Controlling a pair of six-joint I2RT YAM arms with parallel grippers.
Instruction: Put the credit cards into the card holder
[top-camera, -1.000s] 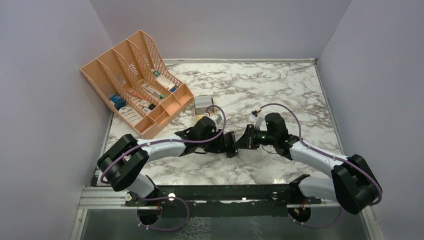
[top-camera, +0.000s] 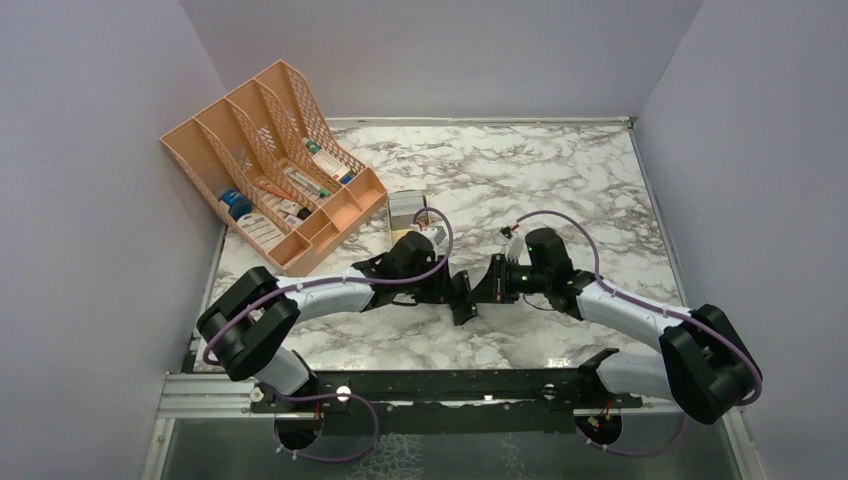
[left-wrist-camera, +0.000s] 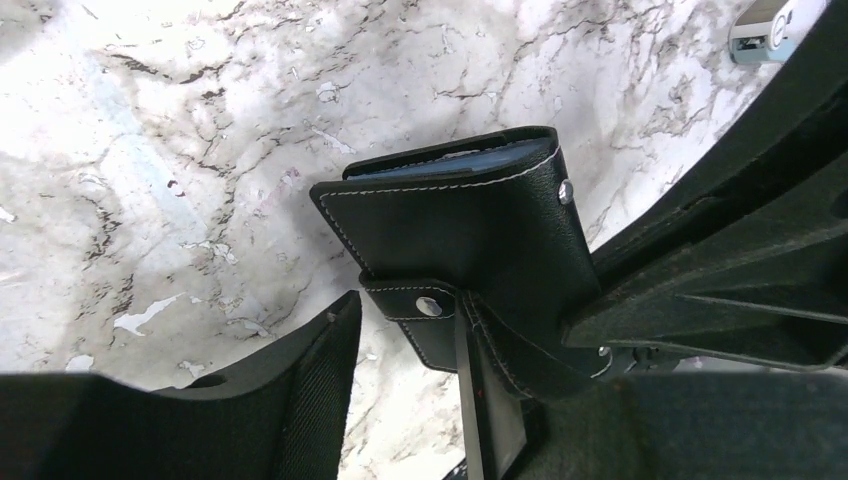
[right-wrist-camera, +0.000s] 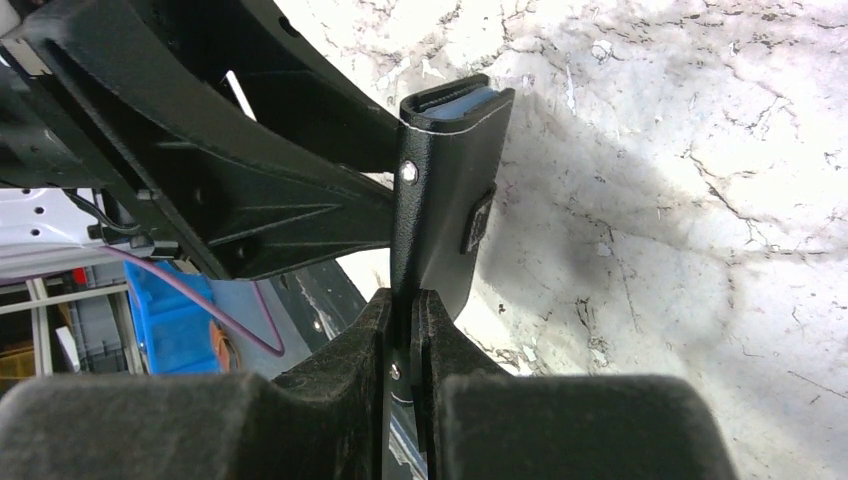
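Note:
The black card holder (top-camera: 461, 298) (left-wrist-camera: 450, 230) (right-wrist-camera: 450, 200) is held up between both arms, its snap strap on the face and blue sleeves at its top edge. My right gripper (top-camera: 484, 292) is shut on its spine end. My left gripper (top-camera: 442, 292) is at the strap side, fingers part open, one tip against the strap by the snap. The card box (top-camera: 406, 205) with pale cards stands behind the left arm, partly hidden by it.
An orange organiser (top-camera: 340, 210) with bottles and tubes fills the back left. The marble table (top-camera: 520, 170) is clear at the back right. Grey walls bound the sides.
My left arm moved slightly toward the back. The holder shifted a little toward the front; the right arm moved slightly.

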